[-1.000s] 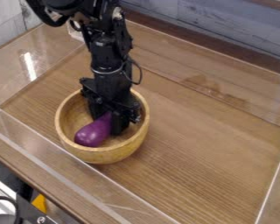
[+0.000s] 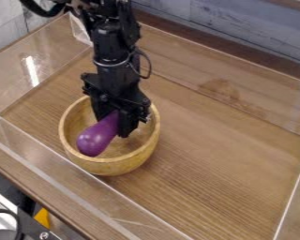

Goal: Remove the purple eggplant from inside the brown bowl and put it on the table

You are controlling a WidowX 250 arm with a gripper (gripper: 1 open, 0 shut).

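Note:
The purple eggplant (image 2: 97, 138) is tilted, its lower end toward the camera and its upper end between the fingers of my gripper (image 2: 113, 114), which is shut on it. Around it stands the brown bowl (image 2: 112, 167), on the left part of the table. Both the fingers and the eggplant are still within the bowl's outline, and whether the eggplant's low end touches the bowl cannot be made out. The black arm covers the bowl's far rim and part of the eggplant's upper end.
To the right of the bowl the wooden table (image 2: 221, 141) is wide and bare. Raised pale edges (image 2: 288, 192) bound it at the sides and back. Cables and a yellow item (image 2: 42, 217) lie outside the near left edge.
My gripper has risen slightly and shifted a little left. The eggplant has come up with it and now stands more steeply tilted. The bowl has stayed in place.

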